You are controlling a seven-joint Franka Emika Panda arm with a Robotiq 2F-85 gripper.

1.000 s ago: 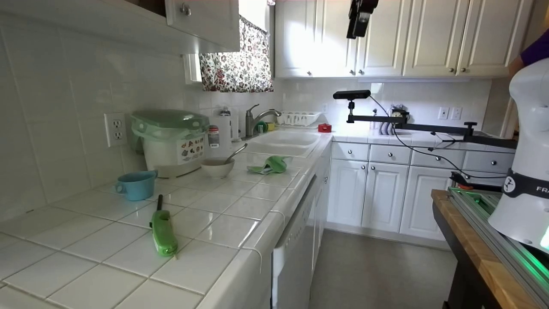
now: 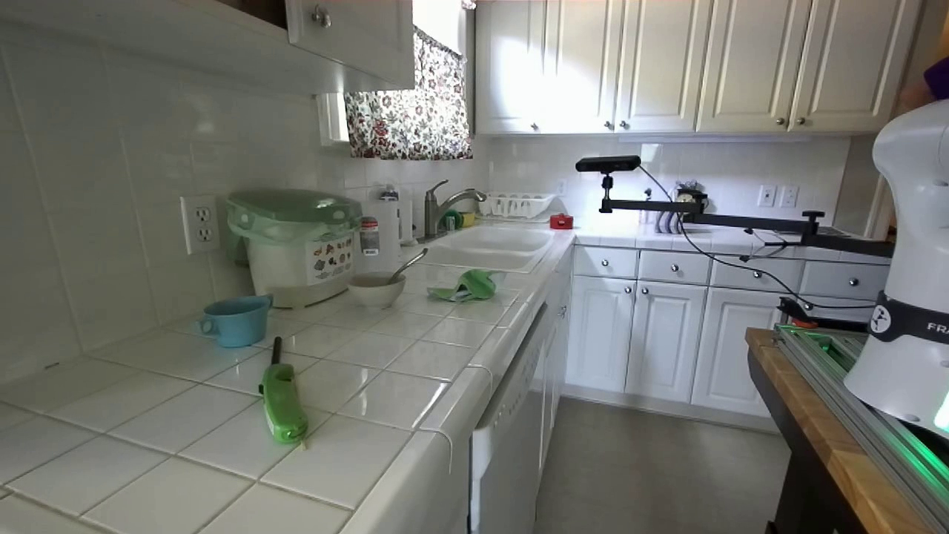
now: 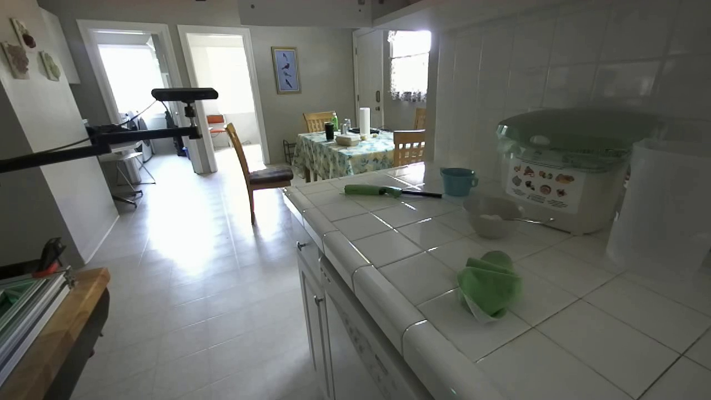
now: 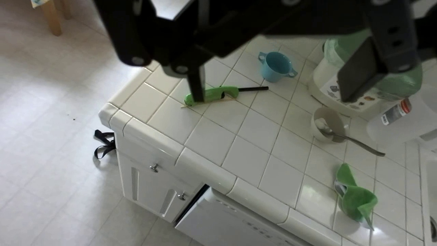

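Observation:
In the wrist view my gripper stands open, its two dark fingers (image 4: 360, 71) wide apart and nothing held. It is high above the white tiled counter, out of sight in both exterior views. Below it lie a green lighter (image 4: 213, 94) with a black stem and a two-handled blue cup (image 4: 277, 65). A pale bowl (image 4: 324, 114) holds a spoon (image 4: 362, 146) leaning on its rim. A crumpled green cloth-like item (image 4: 356, 201) rests nearer the sink. The lighter (image 2: 282, 402) and the cup (image 2: 238, 321) also show in exterior view 1.
Against the wall is a lidded bin (image 2: 298, 258), with a translucent white container (image 3: 660, 206) beside it. The sink (image 2: 498, 245) lies beyond the green item. A camera boom (image 2: 712, 215) reaches over the floor gap. Counter tiles near the front edge are clear.
The robot's arm has shifted slightly. The counter objects have stayed put.

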